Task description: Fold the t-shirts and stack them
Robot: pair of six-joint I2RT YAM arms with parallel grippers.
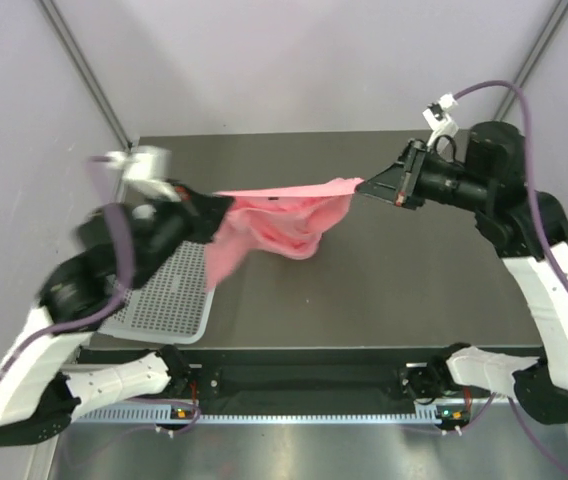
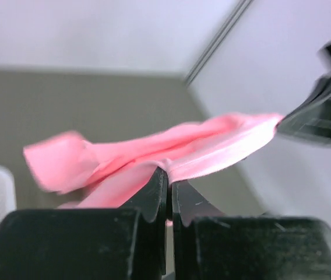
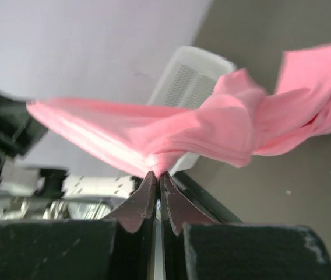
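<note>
A pink t-shirt [image 1: 289, 228] is stretched between my two grippers above the table, its upper edge taut and the rest hanging in folds. My left gripper [image 1: 226, 203], blurred in the top view, is shut on one end of that edge; the left wrist view shows the pink cloth [image 2: 212, 146] pinched at its fingertips. At the other end my right gripper [image 1: 360, 187] is shut on the shirt too, with cloth [image 3: 183, 137] running from its tips across to the left gripper. Whether the shirt's lower part touches the table cannot be told.
A white perforated basket [image 1: 201, 325] stands at the table's left, partly covered by the left arm. The grey table [image 1: 414, 290] is bare in the middle and on the right. Walls rise at the back and sides.
</note>
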